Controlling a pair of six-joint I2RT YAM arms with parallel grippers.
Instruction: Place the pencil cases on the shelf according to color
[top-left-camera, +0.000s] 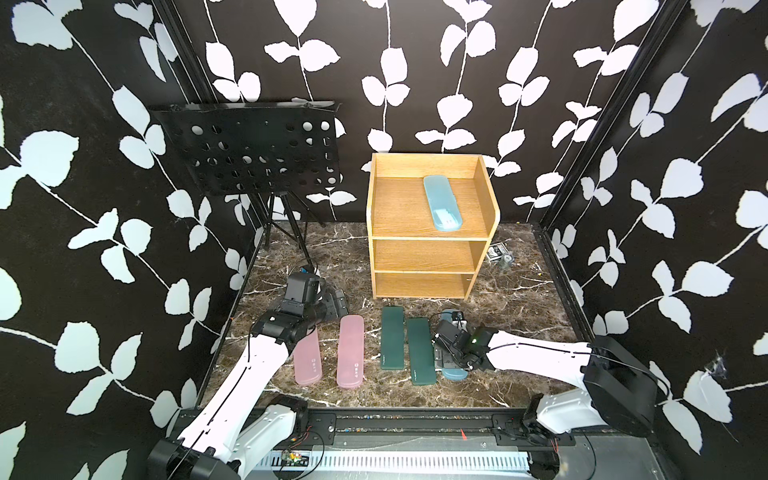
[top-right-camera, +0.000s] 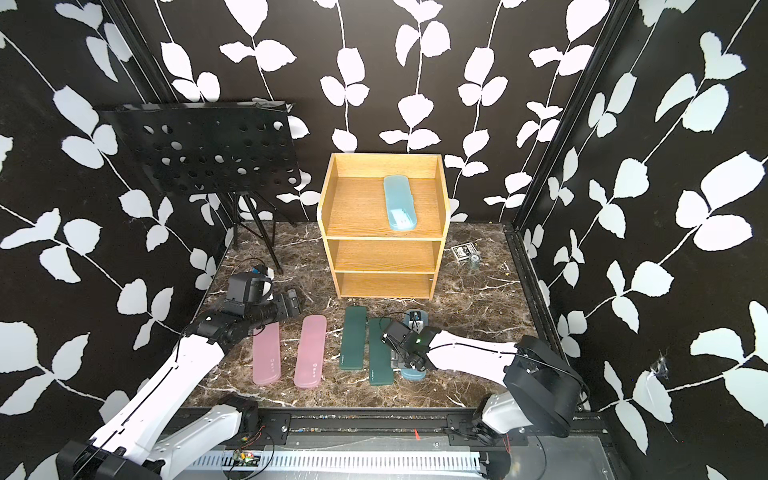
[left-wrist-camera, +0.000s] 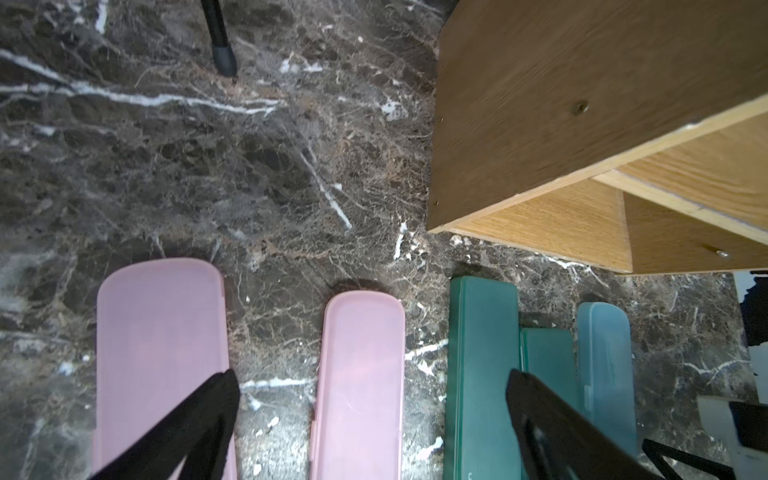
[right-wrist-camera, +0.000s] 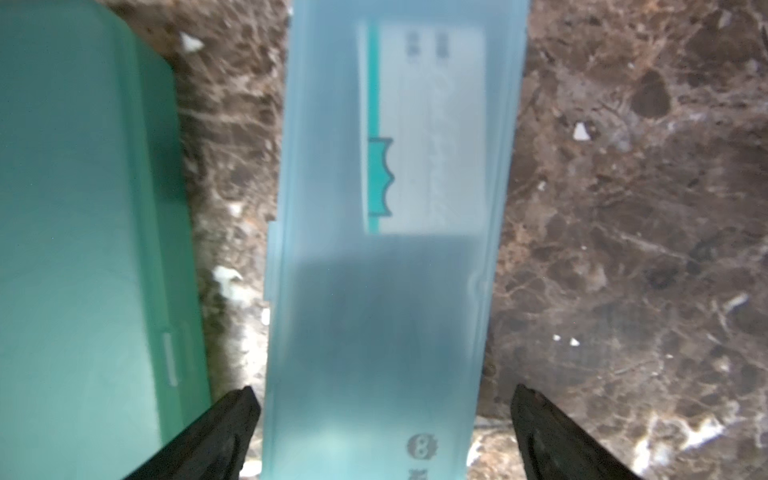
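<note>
On the top board of the wooden shelf (top-left-camera: 400, 208) lies one blue pencil case (top-left-camera: 442, 203); the two lower compartments look empty. A second blue case (right-wrist-camera: 376, 320) lies on the marble table, and my open right gripper is over it, one finger to each side. Left of it are two green cases, a nearer one (top-left-camera: 421, 352) and a farther one (top-left-camera: 392, 338). Further left rest two pink cases, one (top-left-camera: 350, 352) beside the other (top-left-camera: 307, 358). My left gripper is open and empty, hovering above the pink and green cases.
A black music stand (top-left-camera: 256, 152) rises at the back left, its legs on the table. Small items (top-left-camera: 498, 253) lie right of the shelf. The nearer green case sits close beside the blue one, and bare table lies to the right.
</note>
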